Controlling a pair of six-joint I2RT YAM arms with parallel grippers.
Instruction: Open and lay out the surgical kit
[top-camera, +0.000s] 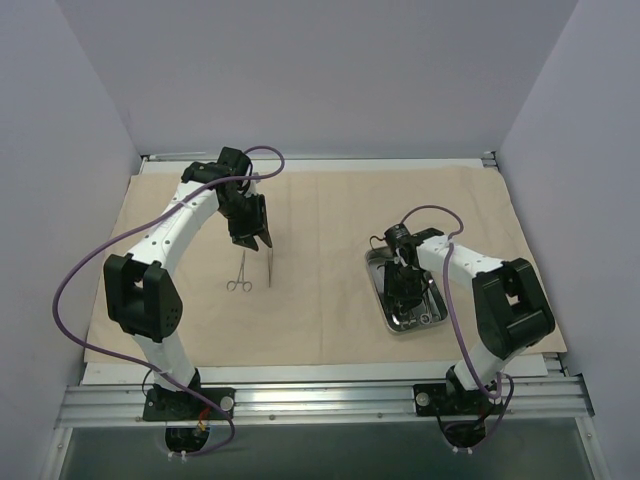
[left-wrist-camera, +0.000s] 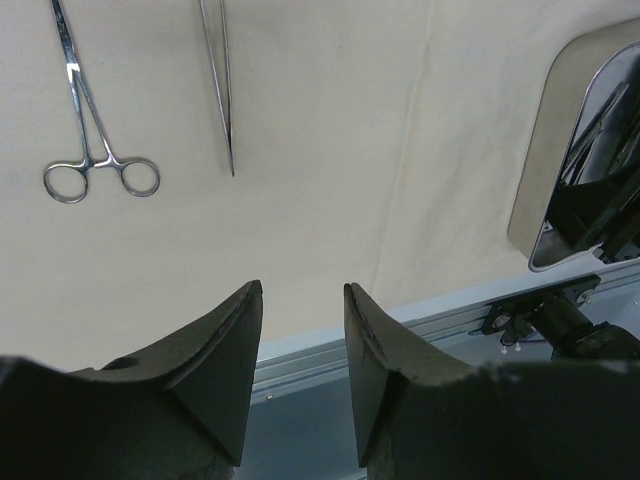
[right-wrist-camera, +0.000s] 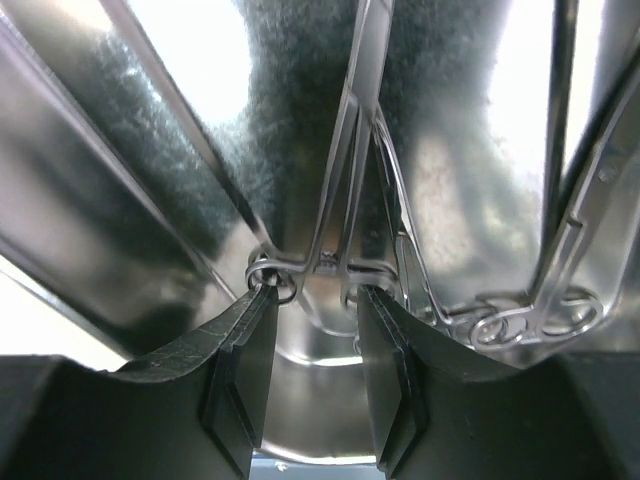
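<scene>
A steel hemostat (left-wrist-camera: 86, 162) and tweezers (left-wrist-camera: 227, 120) lie apart on the beige cloth in the left wrist view, beneath my left gripper, which is open and empty. My right gripper is down inside the metal kit tray (top-camera: 435, 320), its fingertips apart at the finger rings of a pair of steel scissor-like instruments (right-wrist-camera: 342, 180). Whether it touches or grips them is unclear. More ringed instruments (right-wrist-camera: 575, 230) and long thin instruments lie beside it in the tray, partly hidden by the gripper.
The beige cloth (top-camera: 330, 220) covers most of the table, with clear room between the tray and the laid-out tools and along the back. Grey walls stand at both sides, and a metal rail runs along the front edge.
</scene>
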